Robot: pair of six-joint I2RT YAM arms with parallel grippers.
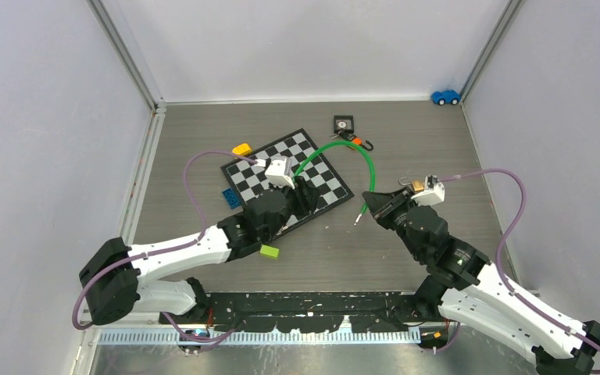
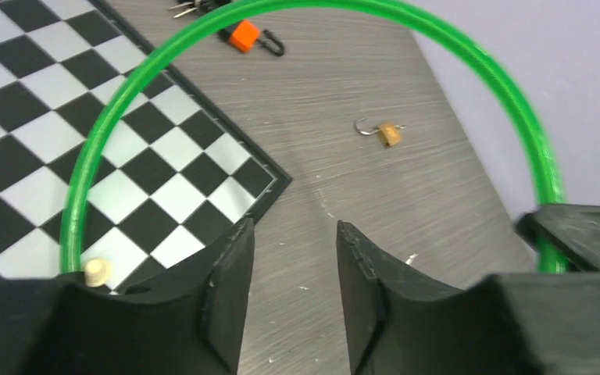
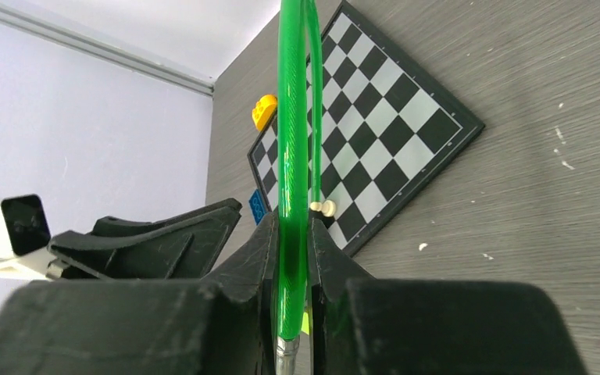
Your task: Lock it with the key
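Observation:
A green hose [image 1: 344,144] with a metal end arcs between the arms. My right gripper is shut on it, with the metal tip below the fingers. The hose's other end is behind my left gripper, whose fingertips stand apart with nothing seen between them. Small keys [image 2: 187,11] lie at the back beside a black and orange object [image 2: 244,35]. A brass padlock [image 2: 389,133] with its shackle lies on the table to the right.
The chessboard [image 1: 330,187] lies under my left arm. A yellow piece [image 1: 241,148], blue piece [image 1: 230,198] and lime block [image 1: 269,251] surround it, and a blue toy car [image 1: 445,97] is in the back right corner. Bare table lies right and front. White walls border it.

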